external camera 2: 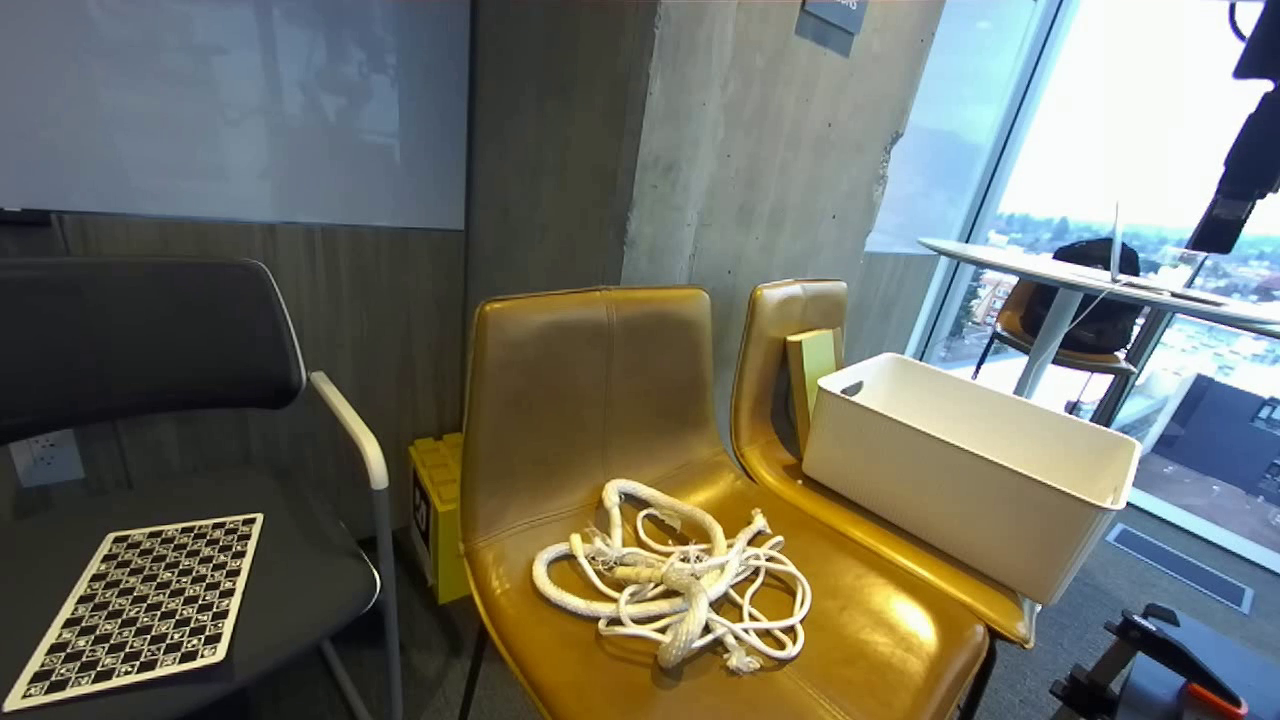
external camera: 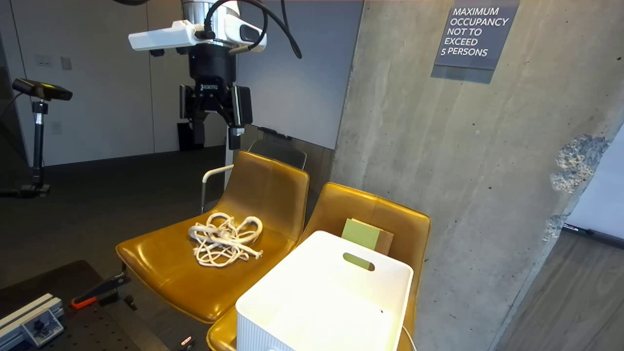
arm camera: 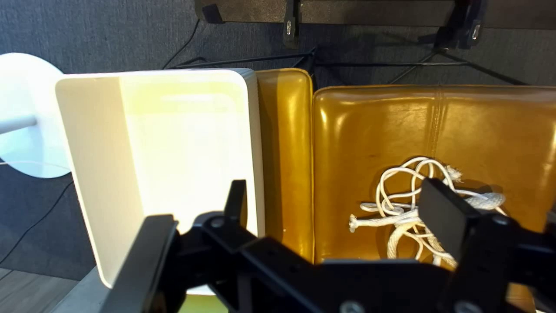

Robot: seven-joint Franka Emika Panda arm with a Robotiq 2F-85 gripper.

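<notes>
A tangle of white rope (external camera: 225,239), thick and thin strands together, lies on the seat of the left tan chair (external camera: 169,257). On the neighbouring tan chair stands a white bin (external camera: 310,286), whose inside looks empty in the exterior and wrist views. My gripper (external camera: 217,143) hangs well above the chairs, pointing down, its fingers spread with nothing between them. In the wrist view the rope (arm camera: 401,214) is partly covered by the right-hand finger, and the bin (arm camera: 253,151) sits to the left. The second exterior view shows the rope (external camera 2: 684,588) loosely coiled and knotted.
A green block (external camera: 360,234) leans between the bin and its chair's backrest. A dark chair (external camera 2: 276,588) holding a checkered board (external camera 2: 144,600) stands beside the rope's chair. Clamps (external camera: 102,290) lie at the lower left. Bare seat surrounds the rope.
</notes>
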